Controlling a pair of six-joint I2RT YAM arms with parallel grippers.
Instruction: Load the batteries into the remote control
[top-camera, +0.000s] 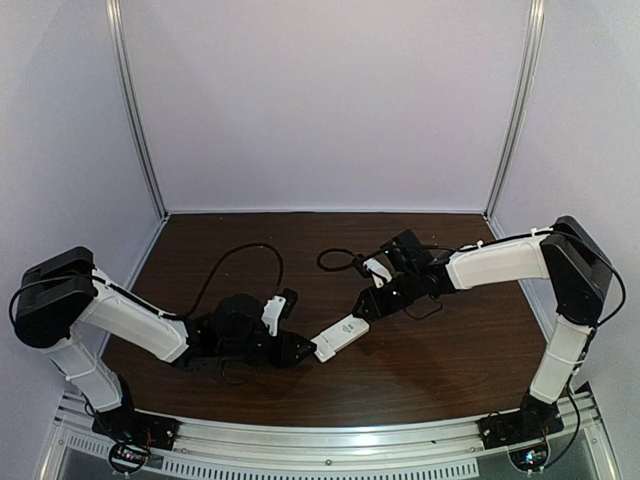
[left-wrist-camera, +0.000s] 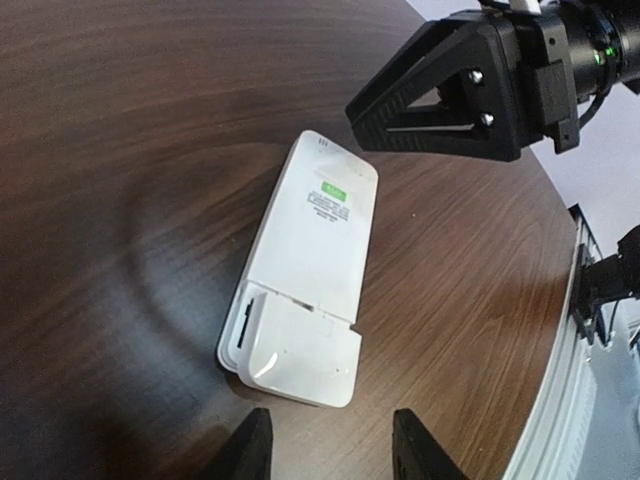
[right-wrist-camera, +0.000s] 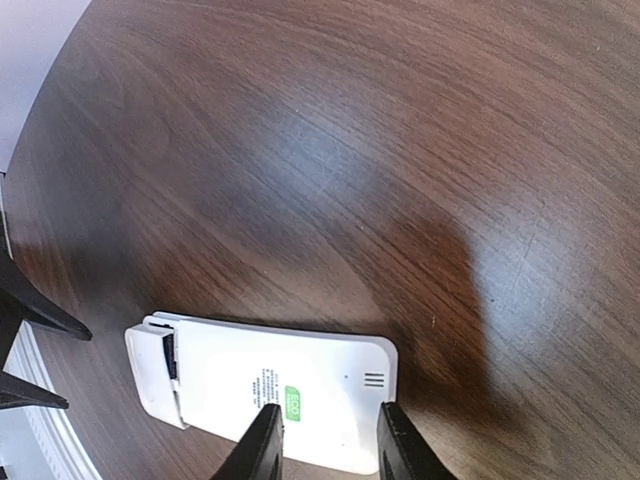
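The white remote control (top-camera: 341, 334) lies back up on the wooden table (top-camera: 230, 390), between my two grippers. Its battery cover (left-wrist-camera: 302, 354) at the left end sits slightly out of line, with a dark gap along one side. My left gripper is open just beside that end, with nothing between its fingers. My right gripper is open above the other end, the remote showing between and beneath its fingertips. I see no batteries in these views.
The rear of the table (top-camera: 220, 240) is clear apart from the arms' looping cables. White walls (top-camera: 330, 110) bound the sides and back, and an aluminium rail (top-camera: 330, 431) runs along the front edge.
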